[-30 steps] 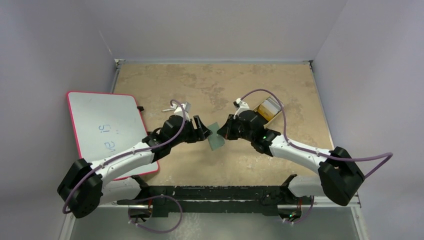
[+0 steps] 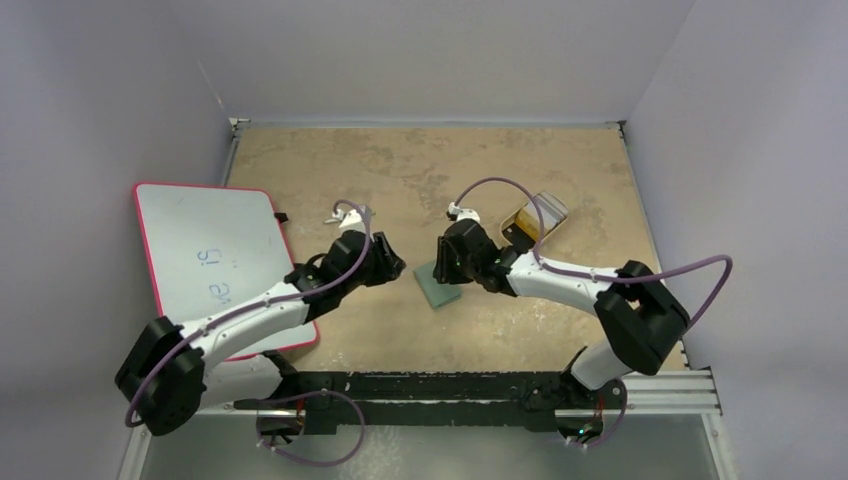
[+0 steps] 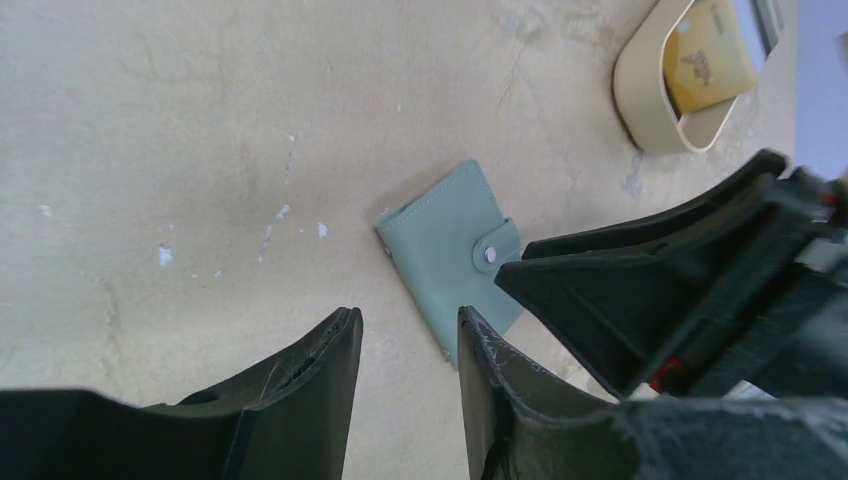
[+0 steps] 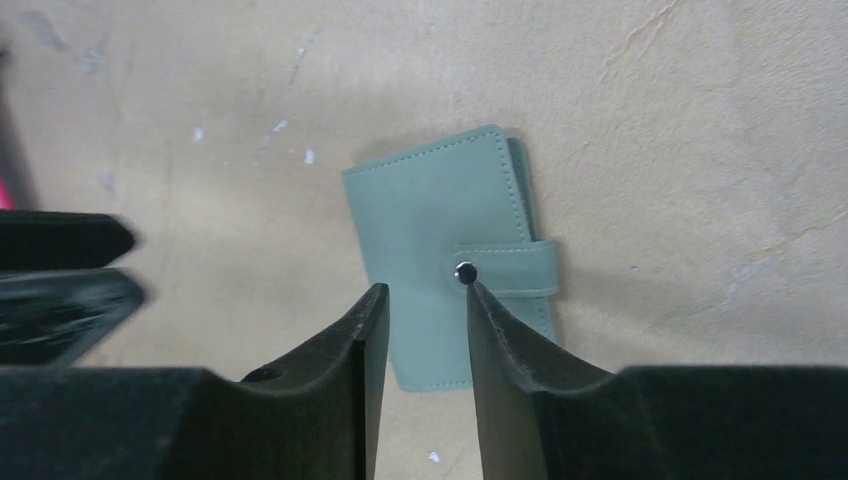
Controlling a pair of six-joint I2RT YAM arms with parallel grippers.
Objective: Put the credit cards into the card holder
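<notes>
The green card holder (image 2: pixel 436 294) lies flat on the table, its strap and round snap showing in both wrist views. Just over its upper right part stands my right gripper (image 2: pixel 441 272); in the right wrist view that gripper's two fingers (image 4: pixel 372 330) are apart with nothing between them. To the left of the holder, clear of it, is my left gripper (image 2: pixel 399 270), with a bare gap between its fingers. No credit card can be made out, and whether any are inside the closed holder does not show.
A cream basket (image 3: pixel 640 85) with a yellow item (image 3: pixel 705 60) in it stands at the back right, partly behind the right arm. A whiteboard (image 2: pixel 200 230) takes up the left side. The table's back middle is clear.
The holder, earlier between both grippers, now lies released on the table. My left gripper has drawn back slightly left; the right one has come in over the holder.
</notes>
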